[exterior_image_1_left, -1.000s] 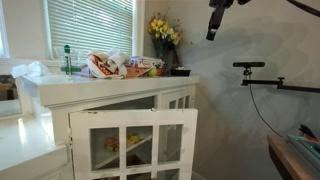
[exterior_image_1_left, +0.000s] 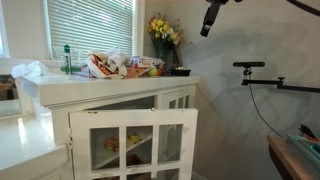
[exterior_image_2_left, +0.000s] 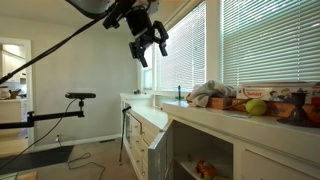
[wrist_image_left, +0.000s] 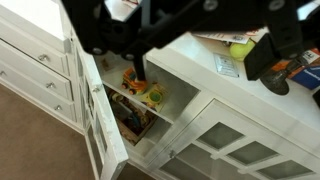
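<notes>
My gripper (exterior_image_2_left: 152, 54) hangs high in the air, above and in front of the white counter (exterior_image_2_left: 240, 124). In exterior view 2 its fingers are spread apart, and nothing shows between them. The wrist view looks down past the open fingers onto a white cabinet, whose glass-paned door (wrist_image_left: 105, 125) is swung open. Inside, on a shelf, sit small orange and yellow-green items (wrist_image_left: 152, 97); darker items (wrist_image_left: 127, 115) lie near them. What these items are is too small to tell. Exterior view 1 has the same door (exterior_image_1_left: 133, 117) from the front.
On the counter are a crumpled cloth or bag (exterior_image_2_left: 208, 92), a yellow-green round thing (exterior_image_2_left: 257, 107), boxes (exterior_image_2_left: 270, 92) and a dark object (exterior_image_2_left: 298, 110). Flowers (exterior_image_1_left: 163, 35) stand by the wall. A camera on an arm (exterior_image_1_left: 250, 66) juts out at the right. Around the gripper the air is clear.
In exterior view 1 my gripper has shifted slightly to the left and up. The cabinet door and the things on the counter have not moved.
</notes>
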